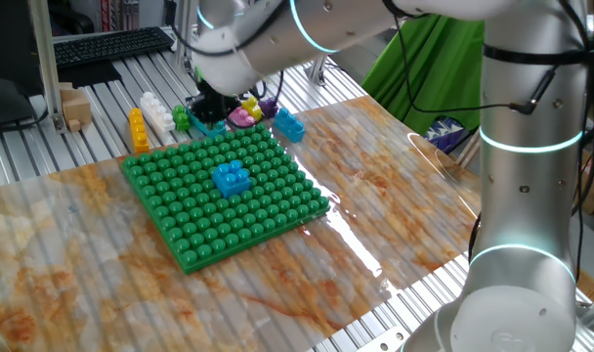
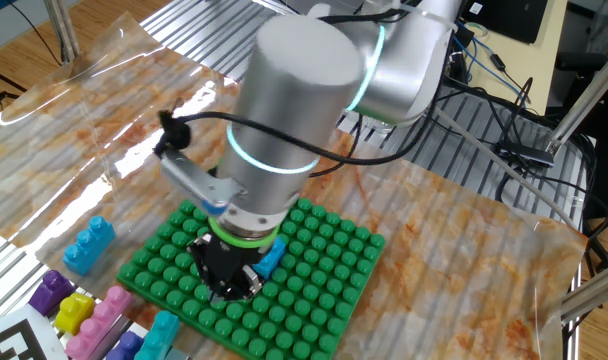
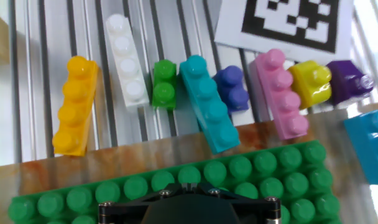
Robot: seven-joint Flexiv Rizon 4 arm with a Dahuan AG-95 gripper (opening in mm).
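Note:
A green studded baseplate point(image 1: 185, 220) lies on the marbled sheet. One blue brick point(image 1: 232, 179) sits on it near the middle; in exterior view 2 that blue brick point(image 2: 271, 258) is partly covered by the gripper. My black gripper point(image 2: 229, 287) hangs over the plate in that view, nothing visibly held. At the lower edge of the wrist view, the gripper shows only in part, so whether it is open or shut is unclear. Ahead of it lie a yellow brick point(image 3: 76, 106), white brick point(image 3: 127, 61), green brick point(image 3: 165, 84), teal brick point(image 3: 209, 104) and pink brick point(image 3: 282, 94).
Between the teal and pink bricks is a small purple-blue brick point(image 3: 232, 88); further right are a yellow piece point(image 3: 311, 84), a dark purple piece point(image 3: 349, 81) and a blue brick point(image 3: 370, 146). Behind them lies a marker card point(image 3: 288, 23). A wooden block point(image 1: 75, 106) stands at the left; marbled sheet around the plate is mostly clear.

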